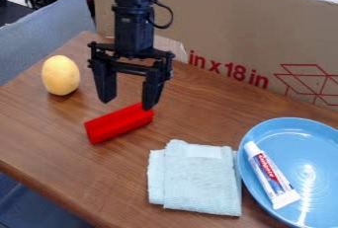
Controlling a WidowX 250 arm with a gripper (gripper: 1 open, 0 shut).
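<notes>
My black gripper (128, 90) hangs open, fingers pointing down, just above and behind a red rectangular block lying on the wooden table, with nothing visible between its fingers. A yellow egg-shaped object (61, 74) stands to the left. At the right, a blue plate (309, 163) holds a white toothpaste-like tube (270, 173). A folded pale cloth (196, 178) lies left of the plate.
A cardboard box wall (251, 35) runs along the back of the table (73, 148). A grey padded edge borders the left side. Bare table lies around the red object and toward the back right.
</notes>
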